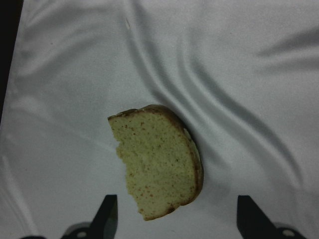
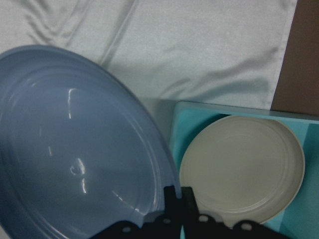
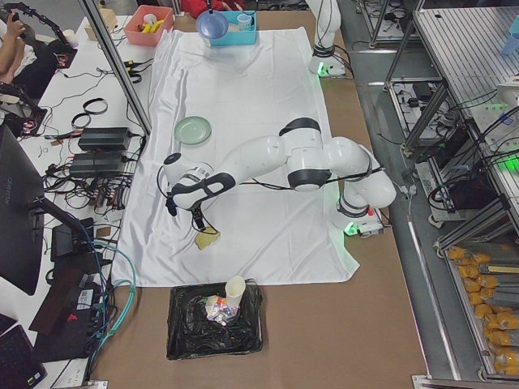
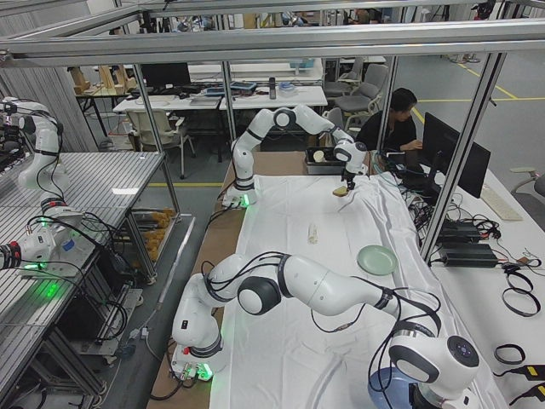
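A half slice of bread (image 1: 159, 159) lies on the white cloth; my left gripper is just above it, fingers wide apart, nothing between them. In the camera left view that gripper (image 3: 186, 212) is near the bread (image 3: 207, 241). My right gripper is shut on the rim of a blue plate (image 2: 75, 139), held up beside a turquoise bin (image 2: 311, 164) with a cream plate (image 2: 241, 164) inside. A green plate (image 3: 193, 130) lies on the cloth.
A black lined tray (image 3: 195, 324) with a cup (image 3: 234, 290) and wrappers stands beyond the cloth's near edge. A red box (image 3: 148, 32) sits at the far corner. Much of the cloth is clear.
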